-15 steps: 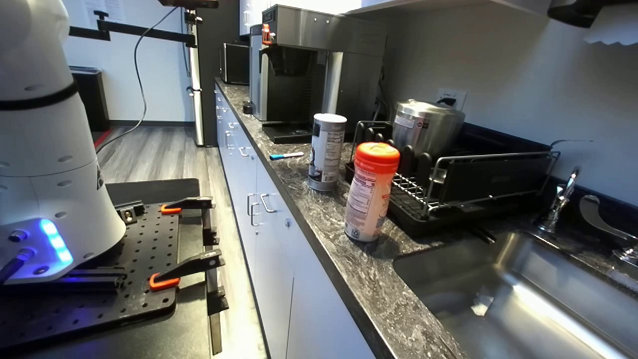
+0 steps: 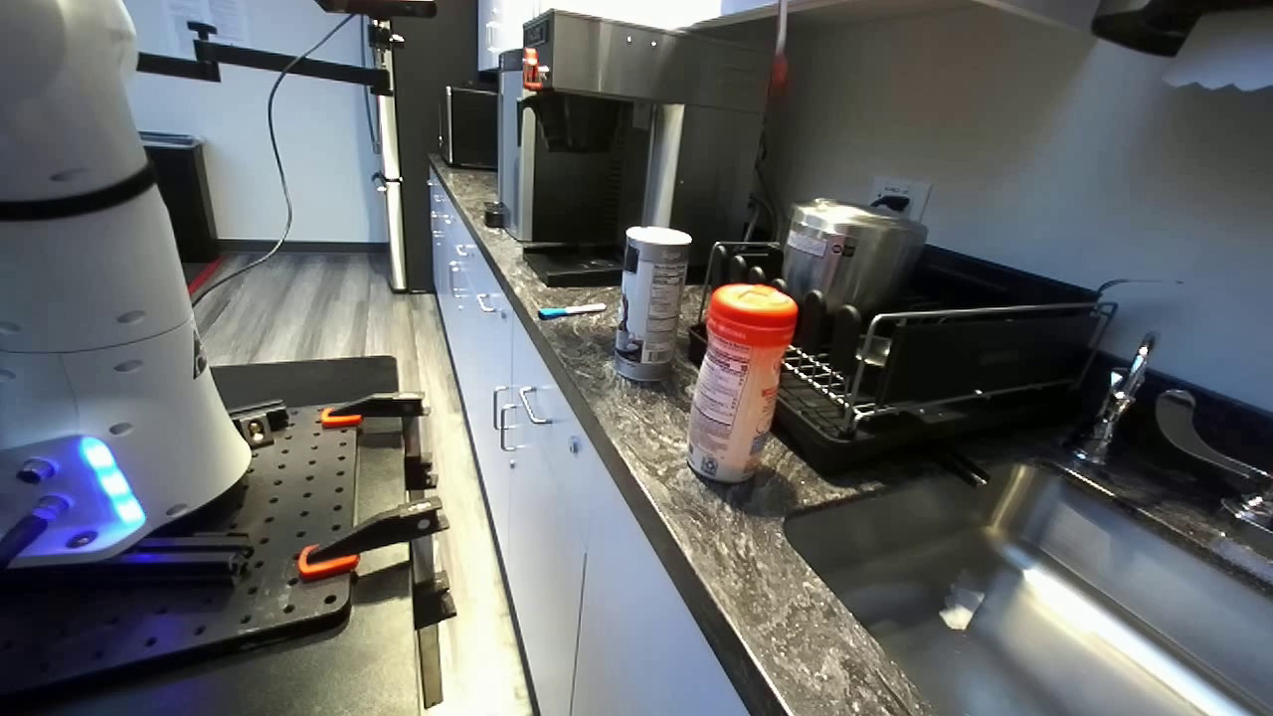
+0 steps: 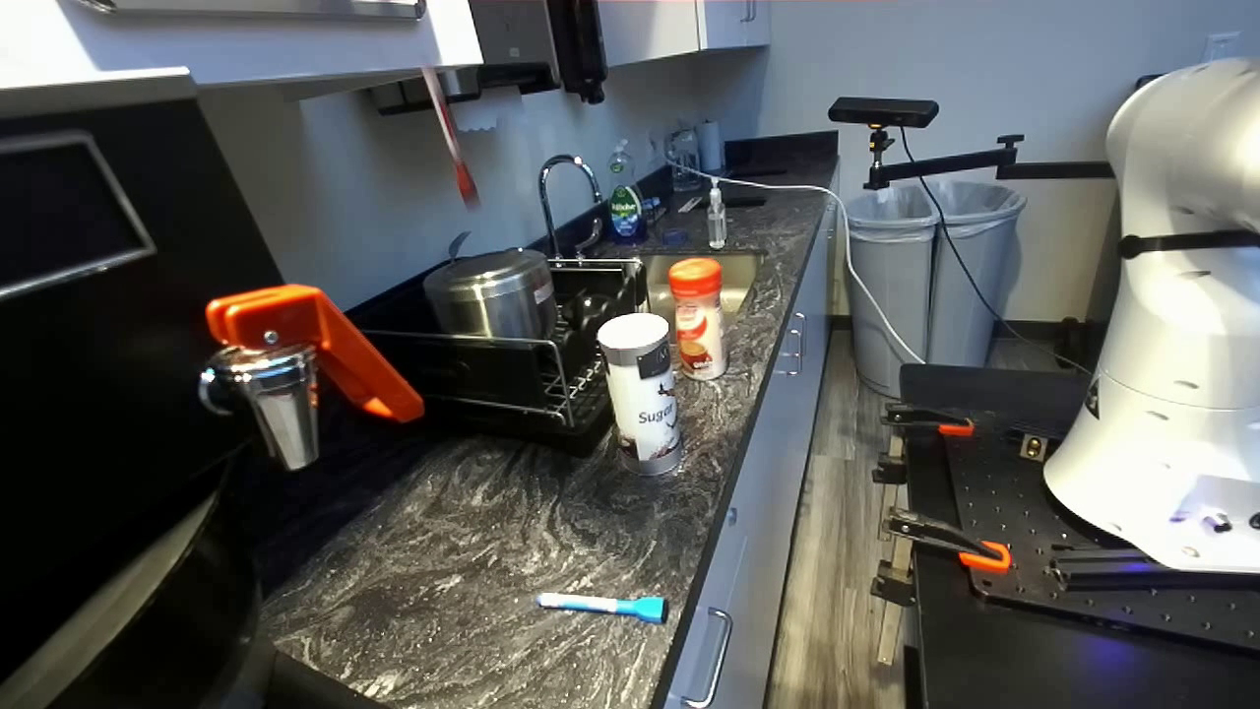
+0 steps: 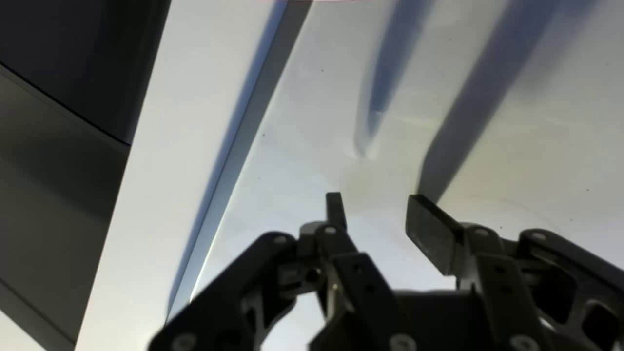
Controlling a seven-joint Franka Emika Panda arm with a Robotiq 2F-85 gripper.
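Note:
My gripper appears only in the wrist view, its black fingers apart and nothing between them. It is over a pale, flat surface (image 4: 304,146) marked by two dark shadows; the exterior views do not show it. A red-capped marker is falling through the air below the white upper cabinet (image 3: 272,47), red end down. In exterior view 1 the same marker is blurred. On the counter (image 2: 650,424), the sugar canister (image 3: 644,396) and the red-lidded creamer bottle (image 3: 699,319) stand upright. A blue-capped marker (image 3: 602,604) lies near the counter's edge.
A black dish rack (image 2: 979,346) holding a steel pot (image 2: 853,251) sits behind the bottles, beside the sink (image 2: 1074,585). The coffee machine (image 2: 668,131) stands farther along. Bare counter (image 3: 472,555) surrounds the blue-capped marker.
In exterior view 1, the red-capped marker now shows below the upper cabinet, where only wall and machine showed a second ago. Canister, bottle and blue-capped marker have not moved.

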